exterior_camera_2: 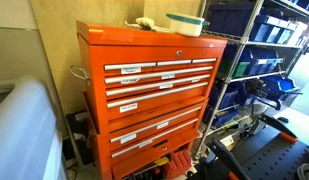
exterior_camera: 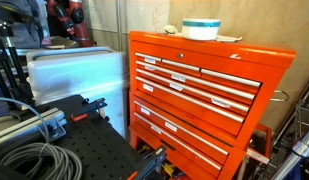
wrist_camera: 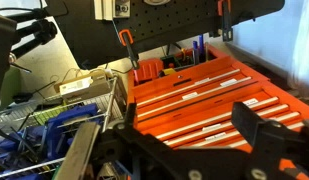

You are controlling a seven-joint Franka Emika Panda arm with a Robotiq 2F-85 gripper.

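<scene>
In the wrist view my gripper is open: dark fingers (wrist_camera: 86,150) stand wide apart, with only the chest's red front showing behind the gap. That red tool chest (exterior_camera: 209,75) has several drawers with silver pulls and white labels. Its upper drawers look closed. Low on the chest, an open drawer (exterior_camera_2: 166,167) holds tools, some with red and dark parts. A white bowl-like container with a teal rim (exterior_camera_2: 186,23) rests on top of the chest. I cannot make out the gripper in either exterior view.
A black perforated table (exterior_camera: 104,150) stands before the chest, with dark clamps at its edge and a coiled grey cable (exterior_camera: 44,160) on it. Wire shelving with blue bins (exterior_camera_2: 229,20) is beside the chest. A whitish bin (exterior_camera: 79,72) stands on the other side.
</scene>
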